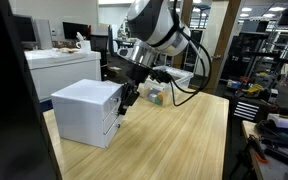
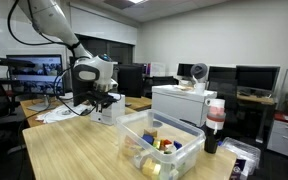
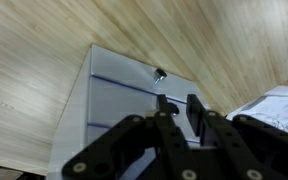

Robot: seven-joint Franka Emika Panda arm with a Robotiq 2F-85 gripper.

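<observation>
A white cabinet [image 1: 84, 112] with stacked drawers stands on the wooden table, its drawer front turned toward the arm. At that front, close against its upper part, is my gripper [image 1: 124, 105]. From the other side, in exterior view 2, the cabinet [image 2: 108, 112] is partly hidden by the arm. The wrist view shows the pale drawer front [image 3: 124, 72] with a small dark knob [image 3: 160, 74]. There my gripper has its fingertips apart, near a second dark knob. Whether they touch that knob cannot be made out.
An open clear plastic bin [image 2: 164, 130] holds several colored items. A dark bottle [image 2: 214, 132] stands beside it. Clear table surface [image 1: 174, 135] extends in front of the drawers. Desks and monitors stand behind.
</observation>
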